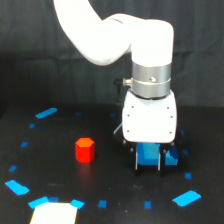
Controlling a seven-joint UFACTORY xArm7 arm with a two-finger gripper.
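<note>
A blue block [148, 153] stands on the dark table right of centre, partly covered by the white arm's gripper. My gripper [148, 163] points down in front of or over it, its two thin dark fingers standing apart. Blue shows between and beside them, but whether they touch it cannot be seen. Left of the gripper, clear of it, a red hexagonal block [85, 150] rests on the table.
Flat blue marks [186, 198] are scattered over the dark tabletop. A pale cream square [53, 213] lies at the bottom left edge. Bare table surrounds the red block.
</note>
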